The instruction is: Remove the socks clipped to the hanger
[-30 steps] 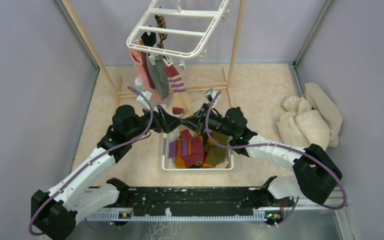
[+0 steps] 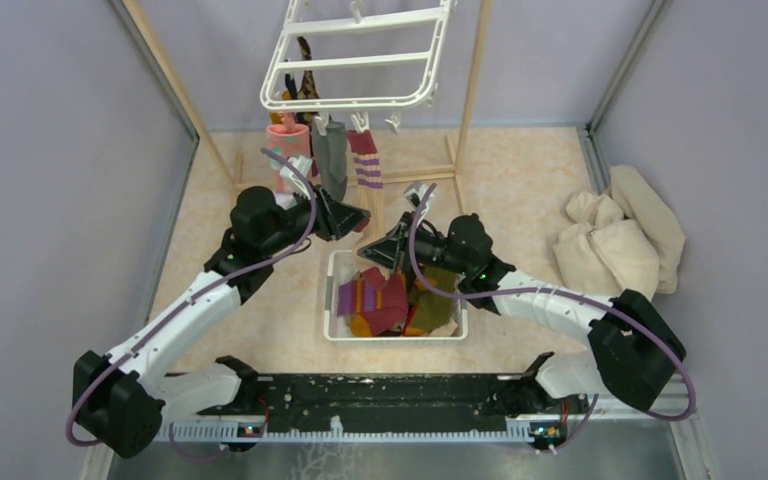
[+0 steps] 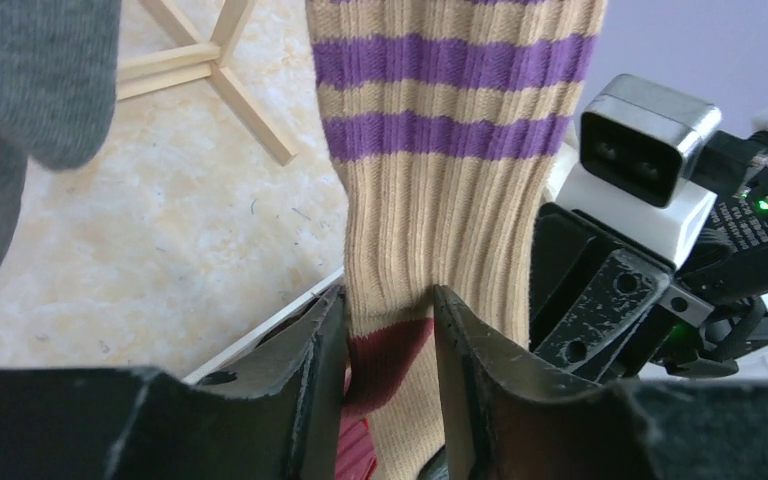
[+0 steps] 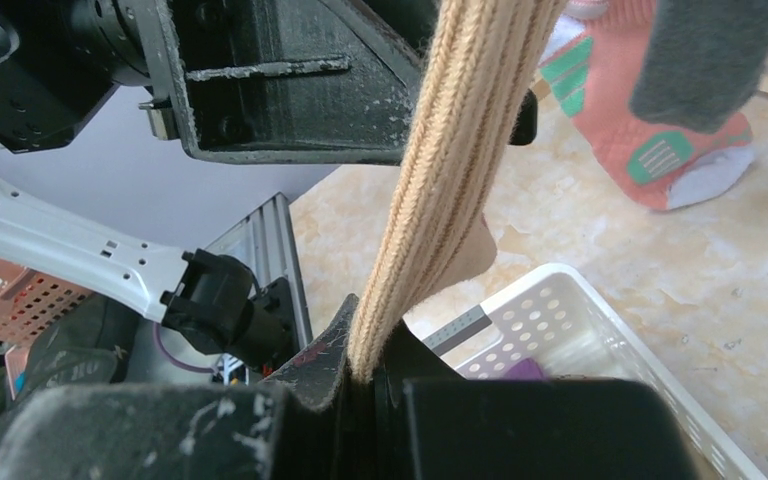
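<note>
A striped sock (image 2: 365, 168), maroon, purple and beige, hangs from a clip of the white hanger (image 2: 345, 103). Its beige lower end runs down between the fingers of my right gripper, which is shut on it. In the left wrist view, my left gripper is partly open around the same sock, with the maroon patch (image 3: 385, 365) between its fingers; whether both fingers touch it I cannot tell. A grey sock (image 2: 329, 160) and a pink sock (image 4: 610, 120) with green patches hang to the left, with further dark and patterned socks behind.
Below the grippers stands a white basket (image 2: 328, 330) holding several socks, among them maroon, purple-striped and olive ones. Beige cloth bags (image 2: 615, 250) lie at the right. A wooden stand (image 2: 473, 80) frames the hanger. The floor to both sides of the basket is clear.
My left gripper has moved up and slightly right, onto the lower striped sock. The hanger has swung to a straighter angle, and its socks have shifted right. The right arm has stayed put.
</note>
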